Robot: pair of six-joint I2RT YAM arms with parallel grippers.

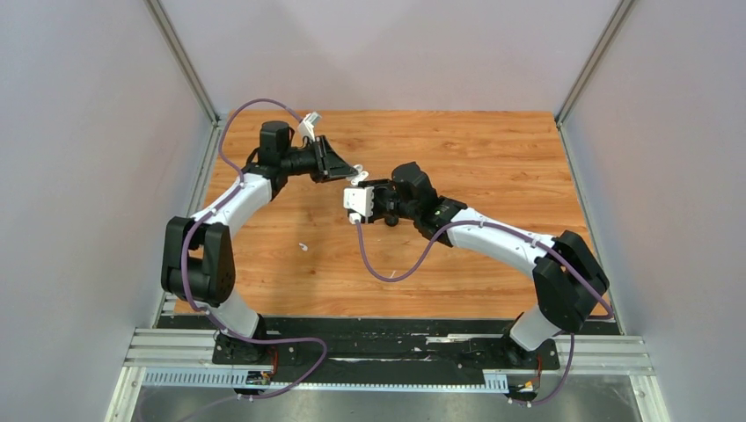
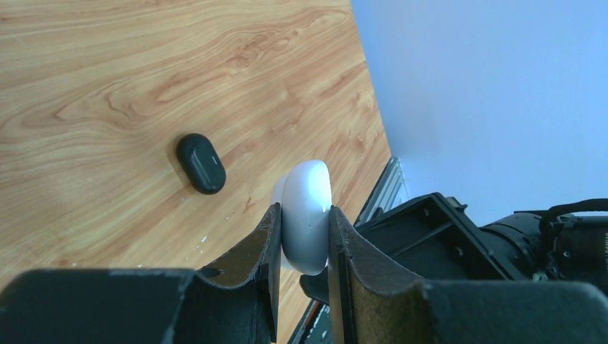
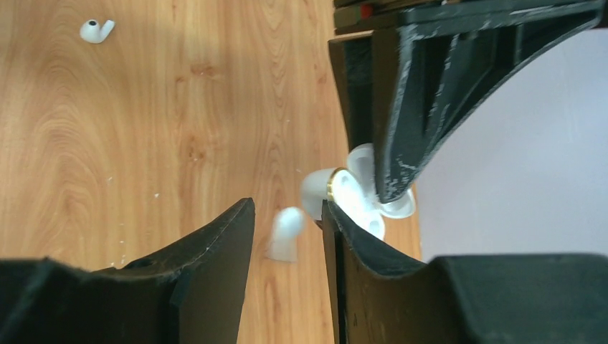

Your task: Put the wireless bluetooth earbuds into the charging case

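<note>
The white charging case is held between the fingertips of my left gripper; in the right wrist view the case point(image 3: 358, 204) shows its lid up, under the dark fingers of the left gripper. My right gripper stands open just below and beside the case, with a white earbud dropping from between its fingers. A white earbud point(image 3: 97, 30) lies on the wooden table, also seen as a small white piece point(image 1: 303, 247) left of centre in the top view.
A black oval object point(image 2: 201, 163) lies on the table, partly hidden by the right arm in the top view. The wooden table point(image 1: 475, 149) is otherwise mostly clear, bounded by side walls.
</note>
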